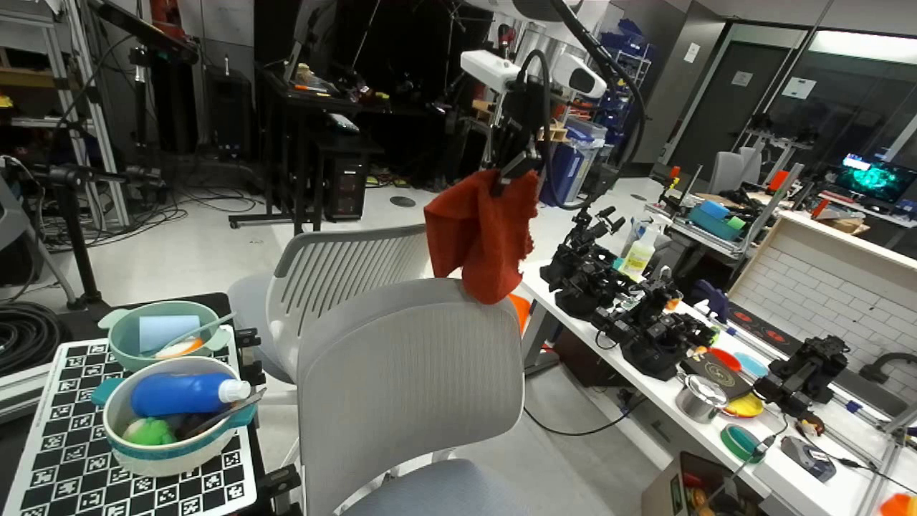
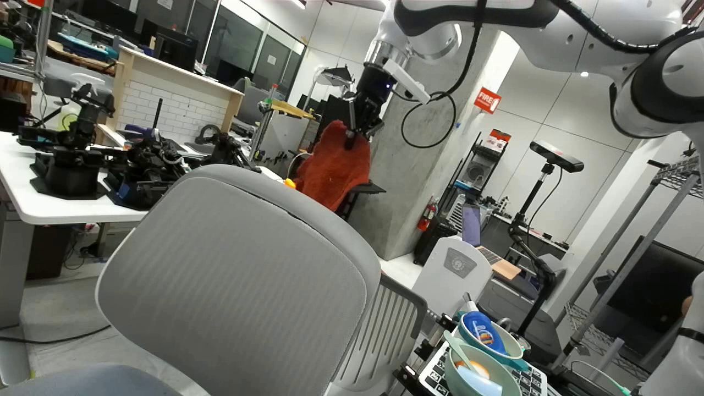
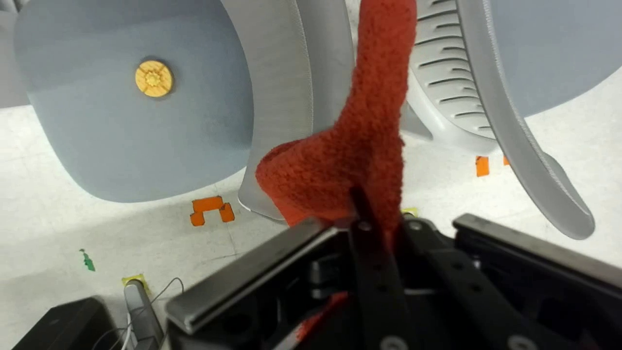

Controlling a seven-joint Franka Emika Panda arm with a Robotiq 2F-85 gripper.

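Observation:
A red cloth (image 1: 488, 232) hangs in loose folds from my gripper (image 1: 509, 175), which is shut on its upper part. In exterior view 1 the cloth's lower end overlaps the top of the grey chair back (image 1: 413, 370); whether they touch I cannot tell. Exterior view 2 shows the same red cloth (image 2: 333, 168) draped below the gripper (image 2: 359, 135), behind the near chair. From the wrist, the cloth (image 3: 355, 146) is pinched between the fingertips and extends over the edge of a chair back.
A second grey chair (image 1: 344, 258) with a slatted back stands alongside. Two bowls, a teal one (image 1: 129, 331) and a white one (image 1: 155, 460), sit on a checkered board at left. A round wooden piece (image 3: 154, 78) lies on a chair seat. A cluttered white table (image 1: 593, 344) is at right.

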